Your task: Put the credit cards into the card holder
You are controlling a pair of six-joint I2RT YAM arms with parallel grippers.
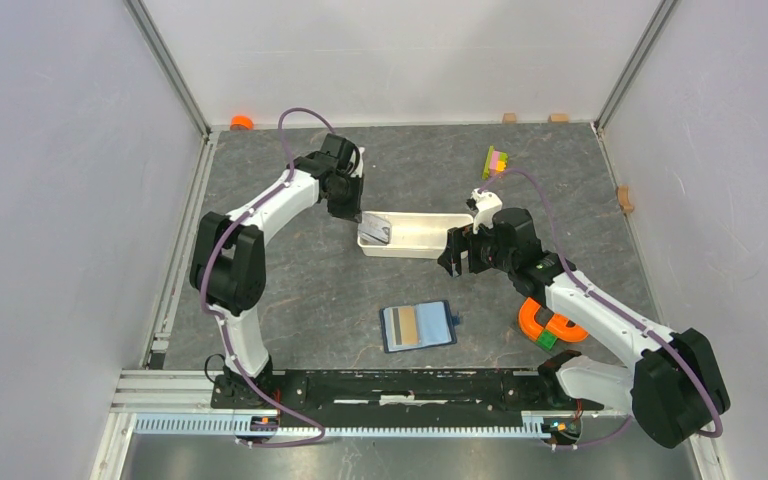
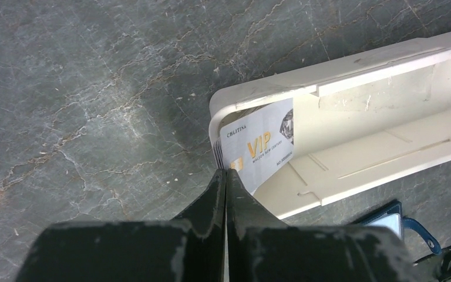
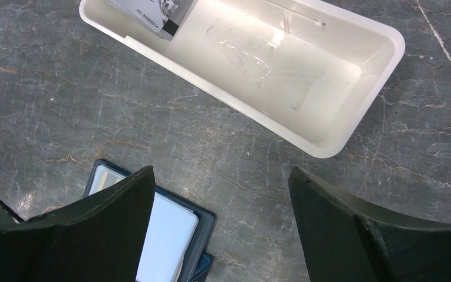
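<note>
A stack of cards, the top one a silver VIP card [image 2: 261, 141], leans in the left end of a white plastic tray [image 1: 420, 216] [image 2: 387, 61] [image 3: 246, 107]. My left gripper [image 1: 358, 214] is shut at that end, its tips at the stack's outer edge; no card shows clearly between them. The card holder [image 1: 430, 325] [image 2: 387, 217] [image 3: 205, 235] lies open on the table in front of the tray. My right gripper [image 1: 450, 262] hangs open by the tray's right end, nothing between its fingers.
An orange object with a green block [image 1: 560, 325] lies at the front right, a colourful toy [image 1: 495, 160] at the back right, an orange item [image 1: 241, 122] at the back left. The table's left is mostly clear.
</note>
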